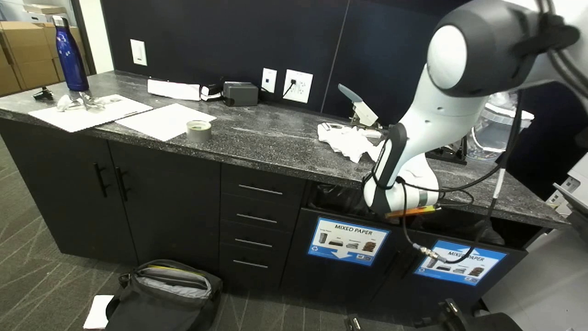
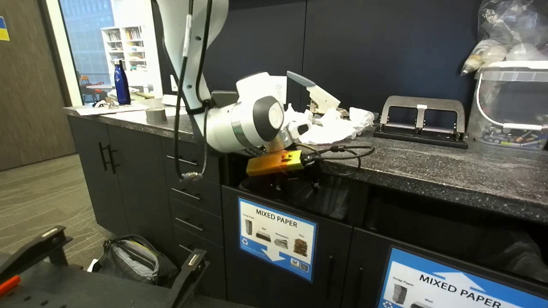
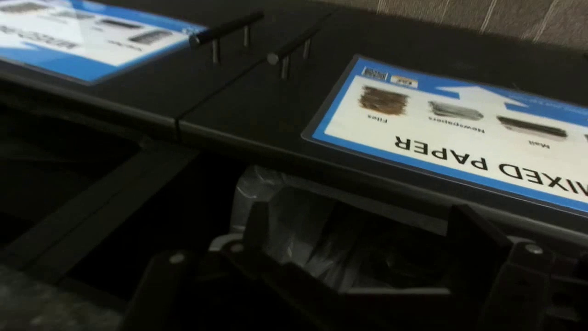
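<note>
My gripper stands open in the wrist view, its dark finger [image 3: 257,229] on the left well apart from the one on the right. Nothing shows between them but the dim bin opening, with a clear plastic liner [image 3: 264,193] inside. In exterior view 2 the hand is at the counter's front edge above the left bin slot; its dark fingers are hard to make out there. Crumpled white paper [image 2: 334,128] lies on the counter behind the hand, also seen as a white heap [image 1: 347,140] in exterior view 1.
A stapler [image 2: 321,97], a black hole punch [image 2: 421,120] and a clear lidded bucket [image 2: 508,105] stand along the back. Further left are a tape roll [image 1: 199,131], paper sheets [image 1: 165,120] and a blue bottle [image 1: 70,55]. Mid-counter is clear.
</note>
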